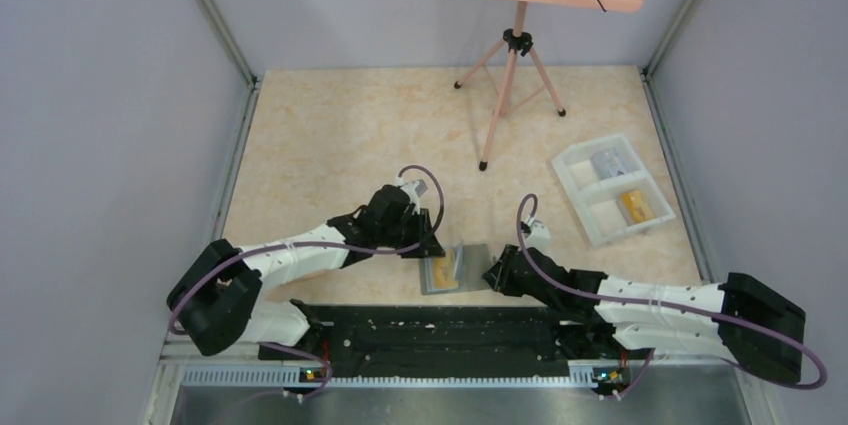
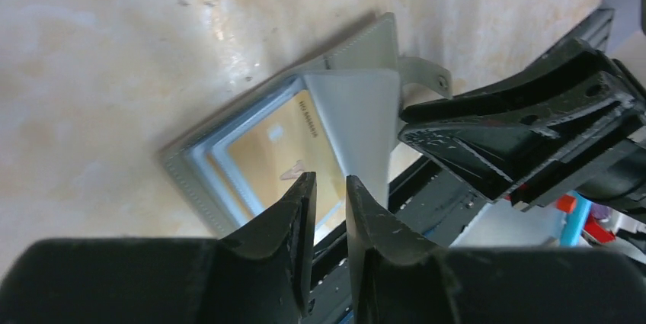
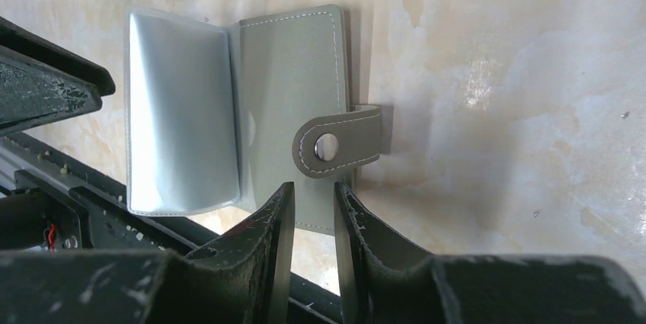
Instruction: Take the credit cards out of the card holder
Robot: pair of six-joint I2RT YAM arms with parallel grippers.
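On the front part of the table lies the card holder [image 1: 426,286], spread open. A gold card [image 1: 444,273] shows in its left half, and the left wrist view gives the gold card [image 2: 267,145] in a clear sleeve beside a raised translucent sleeve page [image 2: 354,103]. Just above the left half's far edge, my left gripper [image 1: 430,250] has a narrow gap between its fingers, empty. My right gripper [image 1: 490,281] is beside the holder's right half, slightly open and empty. In the right wrist view, the grey cover [image 3: 289,72] and its snap strap [image 3: 350,141] lie below the fingertips.
At the right stands a white divided tray [image 1: 586,202] with a silver card [image 1: 612,162] and another gold card [image 1: 636,207] inside. A tripod [image 1: 510,75] occupies the back. Open table surface stretches left and behind the holder.
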